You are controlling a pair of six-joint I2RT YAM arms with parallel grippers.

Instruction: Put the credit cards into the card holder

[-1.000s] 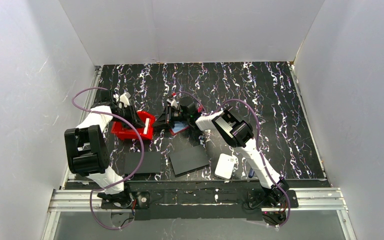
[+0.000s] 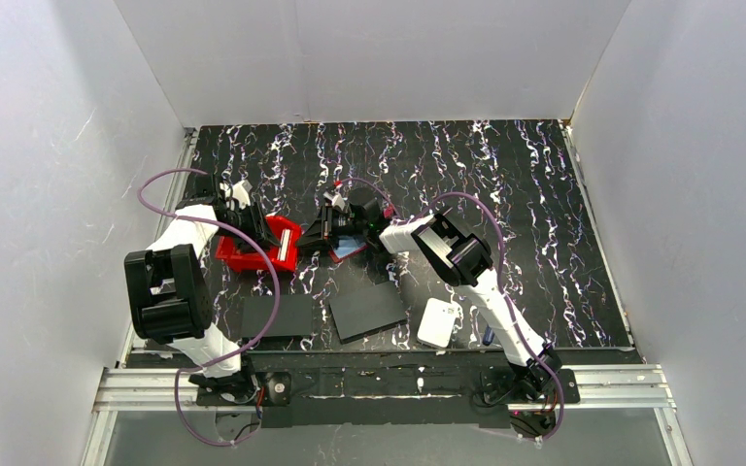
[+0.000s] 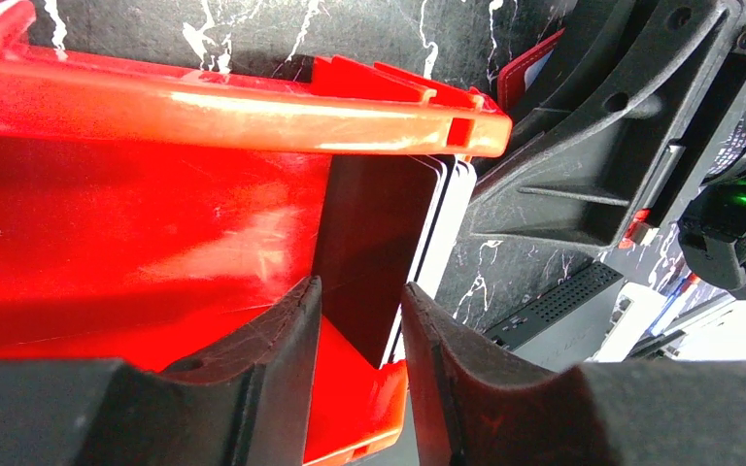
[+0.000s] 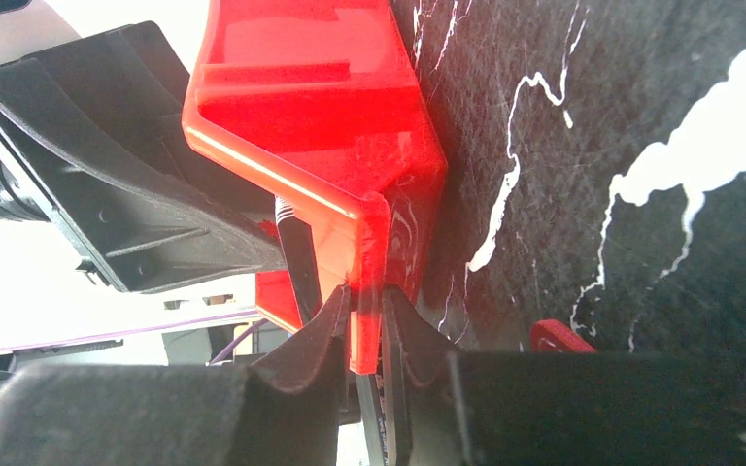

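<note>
The red card holder (image 2: 233,254) lies at the table's left. In the left wrist view a stack of dark cards with white edges (image 3: 374,243) stands inside the holder's right end (image 3: 136,243). My left gripper is over the holder, open, its fingertips apart near the cards, with nothing seen held. In the right wrist view my right gripper is closed on the red end wall of the holder (image 4: 301,116), beside the cards' edge.
Two dark flat plates (image 2: 364,311) lie at the front, with a small white object (image 2: 437,322) to their right. A red-rimmed blue object (image 2: 347,248) lies under the right arm. The table's right and back are clear.
</note>
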